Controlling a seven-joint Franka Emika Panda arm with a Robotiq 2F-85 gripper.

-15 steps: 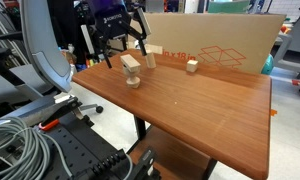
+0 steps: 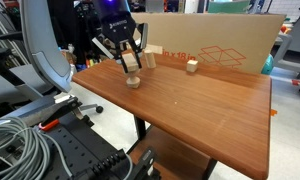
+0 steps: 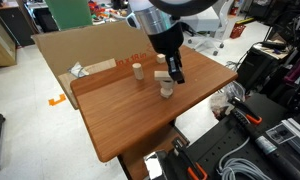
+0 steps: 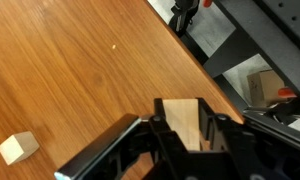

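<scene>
A pale wooden block (image 4: 182, 122) is held between the dark fingers of my gripper, which is shut on it. In exterior view 1 the gripper (image 2: 128, 56) hangs low over the table's near left end, with the held block (image 2: 131, 64) directly above a small pale piece (image 2: 133, 82) standing on the table. Exterior view 2 also shows the block (image 3: 162, 76) over that piece (image 3: 167, 89); I cannot tell whether the two touch. The standing piece cannot be made out in the wrist view.
A pale upright cylinder (image 3: 138, 71) and a small cube (image 2: 192, 65) stand farther back on the brown table (image 2: 210, 105). The table's right part is bare. A cardboard panel (image 2: 210, 40) rises along the far side. Below the near edge are a dark rail and coiled cables (image 2: 15, 150).
The gripper and block have turned: the block showed a broad tilted face earlier and now looks narrower and more upright. The pale piece beneath has not visibly moved.
</scene>
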